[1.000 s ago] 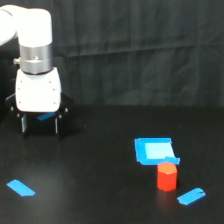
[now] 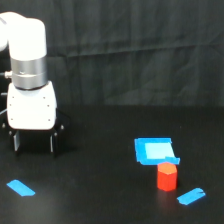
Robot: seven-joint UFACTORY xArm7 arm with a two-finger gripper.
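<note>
The white robot arm with its gripper (image 2: pixel 33 140) is at the left of the camera view, low over the dark table (image 2: pixel 100 200). Its dark fingers point down, spread apart, with nothing clearly visible between them. A red hexagonal block (image 2: pixel 167 176) stands at the right, in front of a blue-edged square with a pale middle (image 2: pixel 158 150).
Blue tape strips lie at the front left (image 2: pixel 20 188) and front right (image 2: pixel 191 196). The middle of the table is clear, and a dark curtain (image 2: pixel 130 50) hangs behind.
The gripper has moved slightly down and toward the viewer. The blue mark seen behind it earlier is now hidden. The block has not moved.
</note>
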